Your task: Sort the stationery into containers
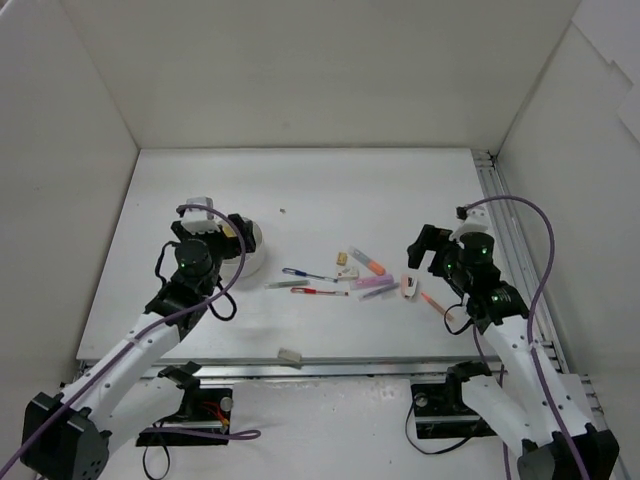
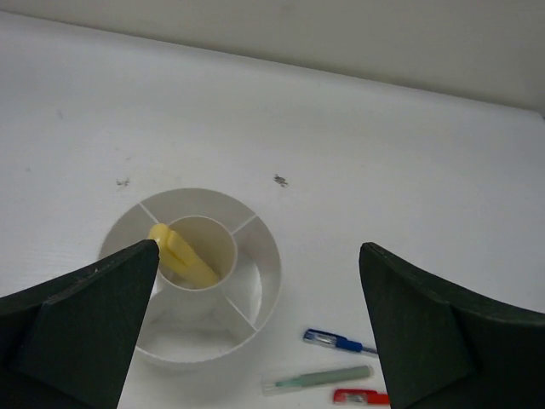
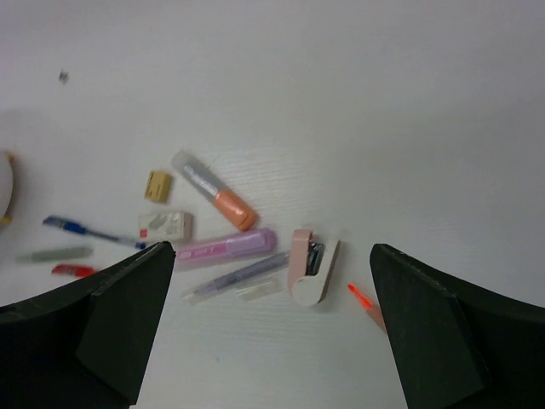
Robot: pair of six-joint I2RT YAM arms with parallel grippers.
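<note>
My open left gripper [image 1: 225, 228] hangs over the round divided container [image 2: 196, 332], whose middle cup holds a yellow item [image 2: 183, 256]. My open right gripper [image 1: 428, 248] is above the loose stationery: an orange marker [image 3: 213, 189], pink marker [image 3: 226, 248], stapler-like pink-and-white item [image 3: 311, 271], yellow block [image 3: 158, 186], white eraser-like block [image 3: 165, 226], grey pen [image 3: 238, 277], blue pen [image 3: 94, 232], red pen [image 1: 318, 292], pale green pen [image 2: 324, 377] and orange pen [image 1: 437, 306]. Neither gripper has anything between its fingers.
The back and far left of the white table [image 1: 350, 190] are clear. Walls enclose the back and sides. A small pale piece [image 1: 289, 355] lies at the front edge, and a metal rail runs along the right.
</note>
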